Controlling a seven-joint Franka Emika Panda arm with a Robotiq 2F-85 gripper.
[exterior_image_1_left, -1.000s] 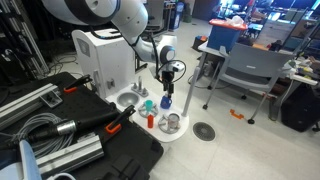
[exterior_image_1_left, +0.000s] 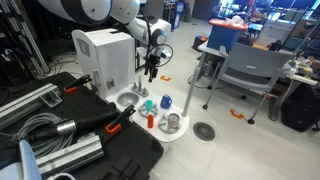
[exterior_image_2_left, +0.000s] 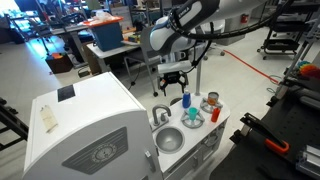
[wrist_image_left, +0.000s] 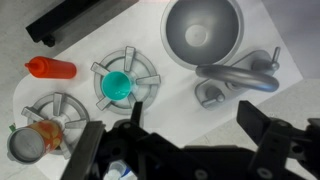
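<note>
My gripper stands open in the wrist view, its dark fingers wide apart and nothing seen between them. Below it lies a white toy counter with a grey sink (wrist_image_left: 202, 30) and a metal faucet (wrist_image_left: 240, 77). A teal cup (wrist_image_left: 117, 86) rests on one burner. Beside it is a red bottle (wrist_image_left: 50, 68), and a metal can with an orange label (wrist_image_left: 27, 144) sits on the other burner. Partly covered by a finger is a blue object (wrist_image_left: 118, 167); exterior view 1 shows it (exterior_image_1_left: 165, 102) on the counter, with the gripper (exterior_image_1_left: 152, 72) raised behind and to its left.
A white cabinet-like box (exterior_image_1_left: 104, 60) rises beside the sink. Dark table pieces with a black and orange clamp (exterior_image_1_left: 120, 120) border the counter's near side. A grey chair (exterior_image_1_left: 252, 75) stands off to the right, with open floor before it.
Over the last second the gripper has risen and shifted left in exterior view 1, away from above the blue object. The counter items look unmoved.
</note>
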